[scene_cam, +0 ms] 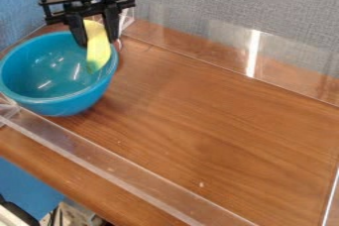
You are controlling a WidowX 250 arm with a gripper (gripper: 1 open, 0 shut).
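Observation:
My black gripper (95,22) is over a blue bowl (59,96) at the left edge of the wooden table, shut on a yellow oblong object (98,46). The object hangs just inside or over the bowl's back right part. Whether it touches the bowl cannot be told.
The wooden table (212,121) is clear in the middle and right. Clear panels run along its edges, with a grey wall behind and blue material at the left.

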